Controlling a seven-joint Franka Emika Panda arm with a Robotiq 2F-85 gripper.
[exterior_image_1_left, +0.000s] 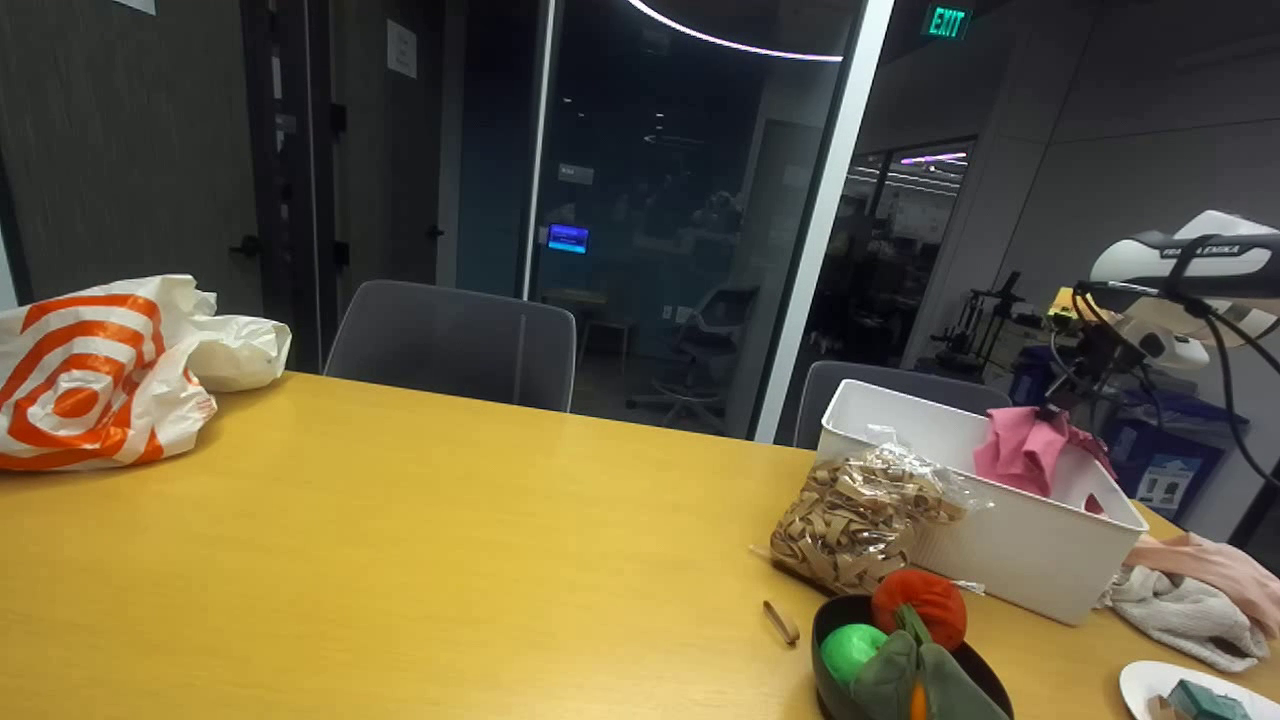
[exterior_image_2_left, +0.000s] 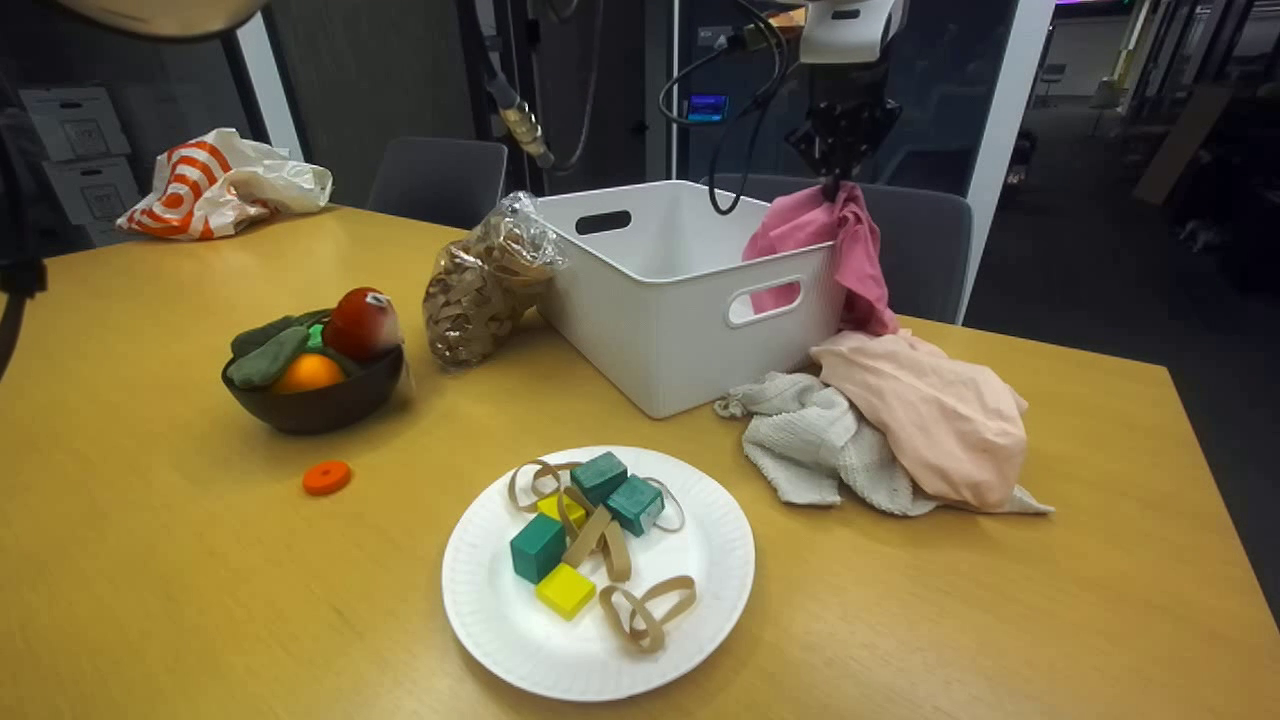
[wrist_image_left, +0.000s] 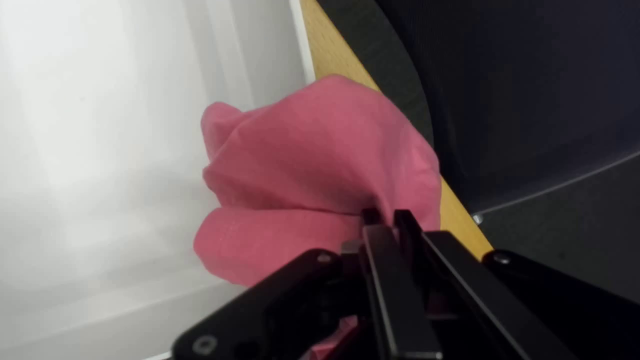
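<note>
A pink cloth (exterior_image_2_left: 797, 230) hangs over the right-hand end of the white bin (exterior_image_2_left: 636, 324), part of it inside and part draping down outside toward the table. My gripper (exterior_image_2_left: 833, 186) is shut on the cloth's upper part, just above the bin's rim. From the wrist, the dark fingers (wrist_image_left: 405, 222) pinch a fold of the pink cloth (wrist_image_left: 312, 150), which spreads across the bin's edge. The bin's floor (wrist_image_left: 90, 150) looks bare where it shows. Some of the cloth under the gripper is hidden.
Beside the bin lie a peach cloth (exterior_image_2_left: 930, 408) and a grey cloth (exterior_image_2_left: 798, 438). A plate (exterior_image_2_left: 708, 612) of blocks and bands sits in front. A bag of brown strips (exterior_image_2_left: 480, 294) leans on the bin, near a dark bowl (exterior_image_2_left: 318, 408). A chair (wrist_image_left: 528, 90) stands close behind.
</note>
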